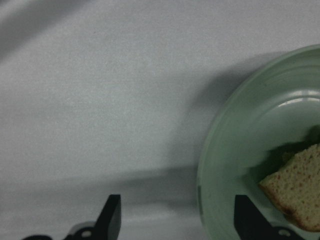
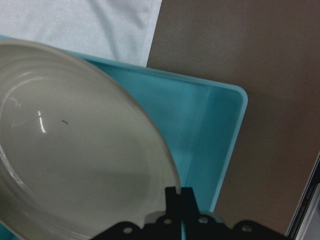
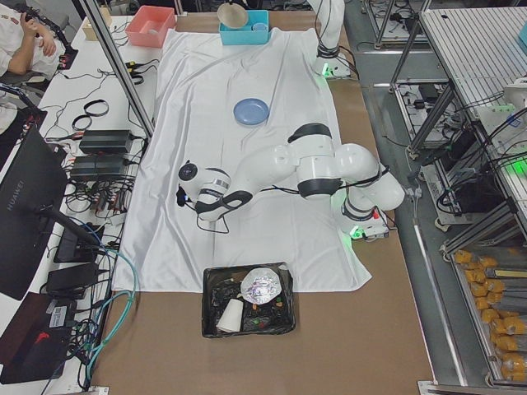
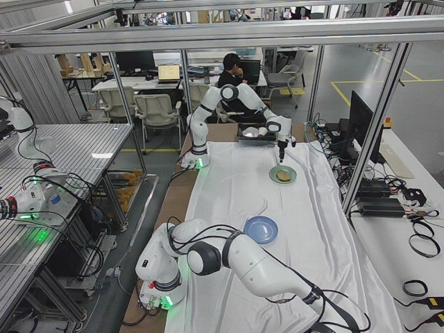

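My left gripper stands open over the left rim of a green plate (image 4: 272, 174) that holds a piece of brown bread-like food (image 1: 295, 187), seen in the left wrist view; in the camera left view the arm hides that plate. My right gripper is shut on the rim of a cream plate (image 2: 75, 140), held over the turquoise bin (image 3: 232, 37) at the far end. A blue plate (image 3: 251, 112) lies on the white cloth (image 3: 198, 107).
A black bin (image 3: 210, 325) with a foil-covered round item (image 3: 260, 284) and a white cup-like item (image 3: 230, 315) sits at the near end. A red bin (image 3: 148, 29) is off to the upper left. The cloth around the blue plate is clear.
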